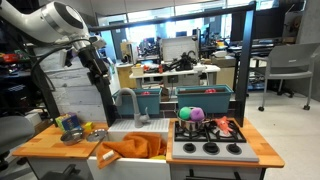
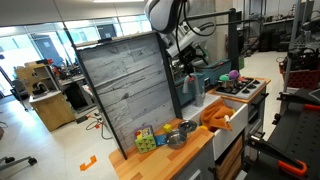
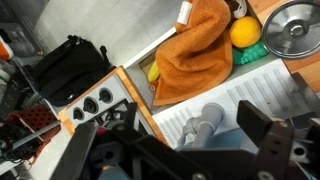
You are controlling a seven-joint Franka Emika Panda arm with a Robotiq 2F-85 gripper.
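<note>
High above the counter, in exterior view 1, hangs my gripper (image 1: 102,80), just left of the faucet (image 1: 130,105). Its black fingers stand wide apart in the wrist view, with nothing held between them. An orange towel (image 3: 195,52) lies crumpled over the sink's drawer front, beyond the fingertips. Close by are a yellow round item (image 3: 244,32) and a green item (image 3: 248,53). A metal pot with a lid (image 3: 291,28) rests on the wooden counter. The faucet's grey head (image 3: 208,116) shows between the fingers.
A stove (image 1: 213,142) carries a pot (image 1: 188,129) with green and purple items, and a pink item (image 1: 223,126) beside it. Two teal baskets (image 1: 205,98) hang behind. Metal bowls (image 1: 72,136) stand at the left. Black frame posts (image 1: 242,70) border the counter.
</note>
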